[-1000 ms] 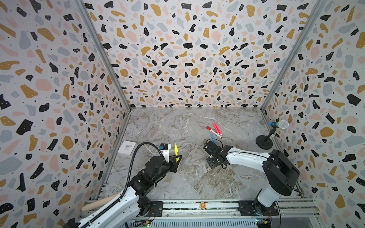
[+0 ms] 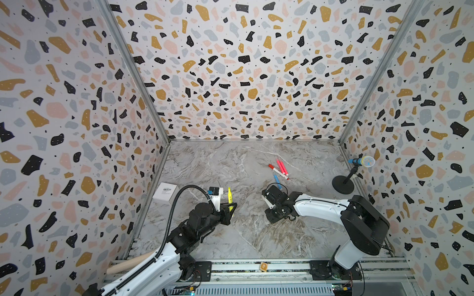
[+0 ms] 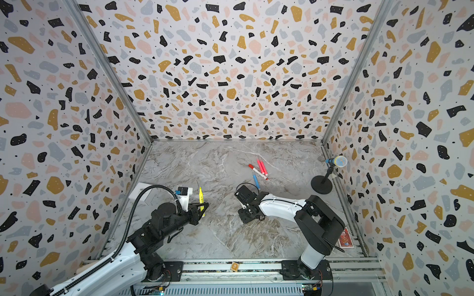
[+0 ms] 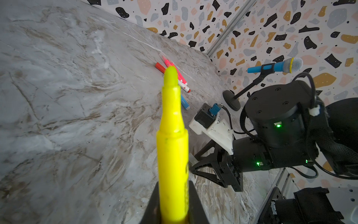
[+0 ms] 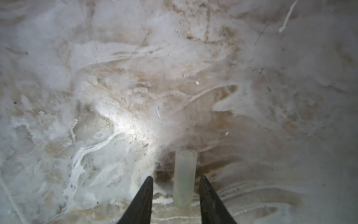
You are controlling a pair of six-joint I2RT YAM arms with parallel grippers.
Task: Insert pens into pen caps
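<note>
A yellow pen (image 4: 172, 149) stands upright, tip upward, with my left gripper (image 2: 231, 211) shut on its lower part. On the marble table lies a pale, translucent cap (image 5: 185, 175), its round end facing away from my right gripper. The two right fingers are parted, one on each side of the cap, with gaps showing between them and it. In the top views the right arm hides this cap. Both arms are apart, the right one low over the table, right of the yellow pen.
Behind the right gripper lie a blue pen (image 2: 277, 180), a red-and-white marker (image 2: 278, 171) and pink pens (image 2: 282, 166). A microphone stand (image 2: 342, 184) is at the right, and a white box (image 2: 165, 192) at the left. The back left table is clear.
My right gripper has shifted slightly to the left and toward the front. The left arm and the yellow pen look almost unmoved.
</note>
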